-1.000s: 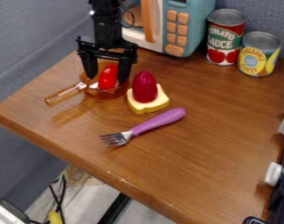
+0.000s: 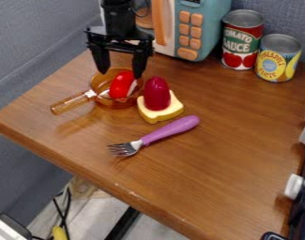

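My black gripper [image 2: 121,60] hangs open above a small orange-brown pan [image 2: 99,92] with a see-through orange handle. A red pepper-like object [image 2: 121,83] lies in the pan, below the fingers, with nothing seen held between them. To the right a dark red round object [image 2: 158,92] sits on a yellow sponge-like slice [image 2: 161,111]. A fork with a purple handle [image 2: 167,129] lies in front.
A toy microwave [image 2: 192,28], a tomato sauce can [image 2: 241,42] and a yellow can [image 2: 278,58] stand at the back. A dark appliance [image 2: 300,197] is at the right edge. The front table is otherwise clear.
My gripper has risen from down in the pan to above it. The red object in the pan stays there.
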